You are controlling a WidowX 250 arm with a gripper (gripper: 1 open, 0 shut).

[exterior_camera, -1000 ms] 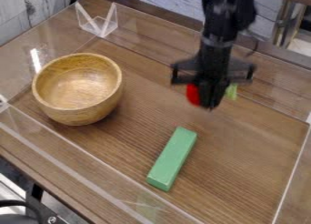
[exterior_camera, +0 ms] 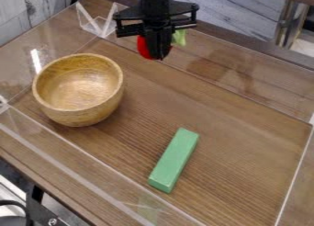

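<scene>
My gripper [exterior_camera: 154,44] hangs at the top middle of the camera view, a red object [exterior_camera: 149,48] just below or at its fingertips; whether it holds this or is in front of it I cannot tell. A light green piece [exterior_camera: 179,37] shows behind it at the right. A wooden bowl [exterior_camera: 77,88] sits at the left. A green bar [exterior_camera: 174,160] lies on the table [exterior_camera: 240,129] at the lower middle.
A clear plastic object [exterior_camera: 101,19] is at the upper left. A ledge [exterior_camera: 289,5] edges the top right. The middle and right of the table are clear.
The arm has moved back toward the far side and a little left, rising out of the middle of the table. The bowl and green bar stay put.
</scene>
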